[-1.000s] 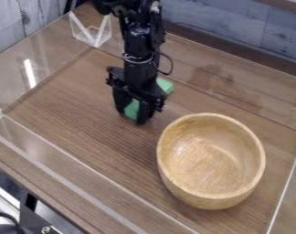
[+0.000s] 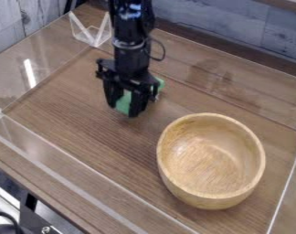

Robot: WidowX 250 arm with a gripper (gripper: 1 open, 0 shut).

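Observation:
The black gripper [image 2: 129, 91] hangs over the middle-left of the wooden table, shut on a green object [image 2: 125, 101]. The object is partly hidden by the fingers. More green [image 2: 154, 90] shows just behind the gripper on the right; I cannot tell if it is a separate piece.
A large empty tan bowl [image 2: 209, 187] sits at the front right of the table. Clear plastic pieces stand at the left and back-left edges. A blue plank wall [image 2: 230, 32] runs along the back. The front left of the table is clear.
The arm and gripper have moved a little up and back, away from the bowl, with the green object between the fingers.

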